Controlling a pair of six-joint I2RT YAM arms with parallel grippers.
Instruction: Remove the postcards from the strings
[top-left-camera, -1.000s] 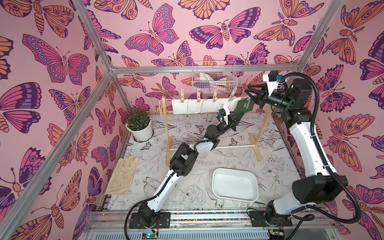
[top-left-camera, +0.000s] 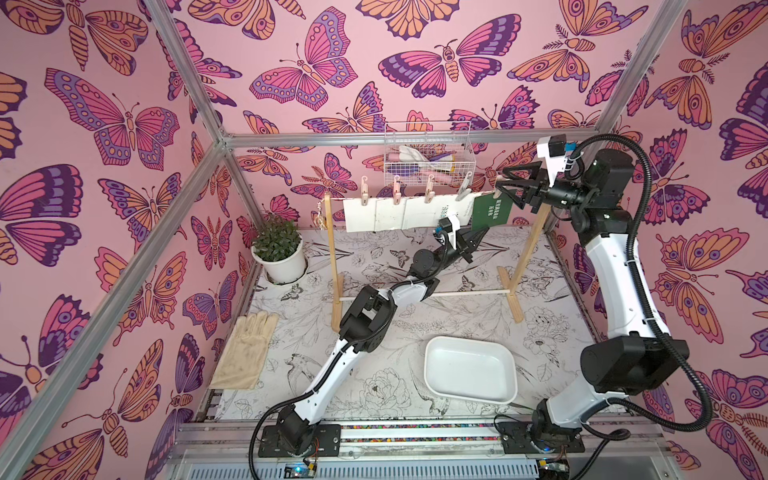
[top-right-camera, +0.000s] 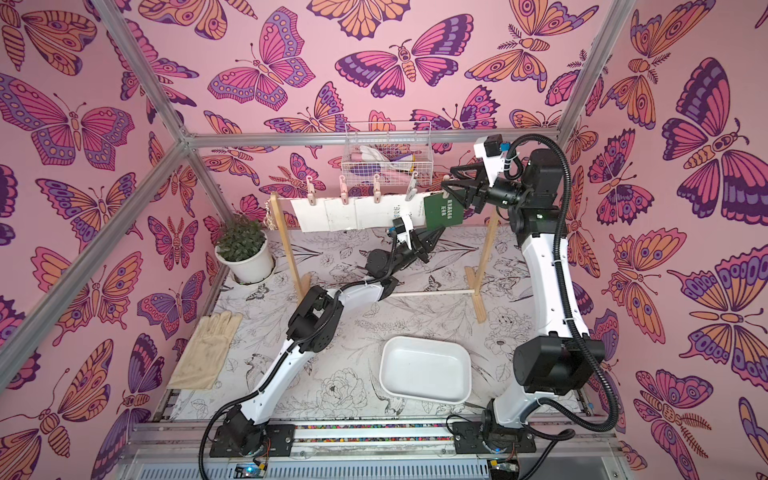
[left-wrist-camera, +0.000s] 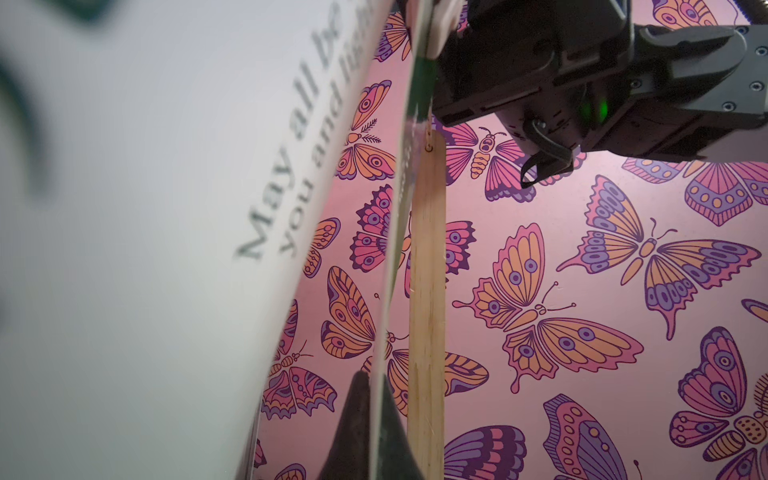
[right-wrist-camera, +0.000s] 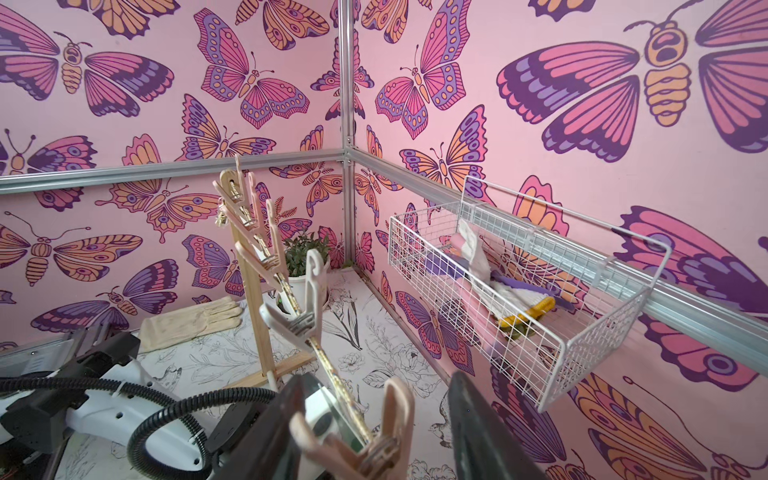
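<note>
A row of pale postcards (top-left-camera: 384, 213) hangs from the string, with a dark green postcard (top-left-camera: 490, 213) at its right end. My left gripper (top-left-camera: 482, 233) is shut on the lower edge of this green card; in the left wrist view the thin card (left-wrist-camera: 389, 296) runs edge-on between the fingertips. At the string's right end my right gripper (top-left-camera: 505, 183) stands open. Its blurred fingers (right-wrist-camera: 473, 416) straddle the nearest clothespin (right-wrist-camera: 397, 416) in the right wrist view, apparently without squeezing it. Whether that clothespin still grips the green card cannot be seen.
More clothespins (top-left-camera: 397, 190) line the string on its wooden stand (top-left-camera: 524, 260). Behind hangs a wire basket (right-wrist-camera: 552, 352). A white tray (top-left-camera: 470, 369) sits empty at the front, a potted plant (top-left-camera: 278, 249) and gloves (top-left-camera: 246, 352) at the left.
My right gripper shifted slightly right, a little closer to the string's end. The green card's upper part leans a bit further right. The left arm holds its place.
</note>
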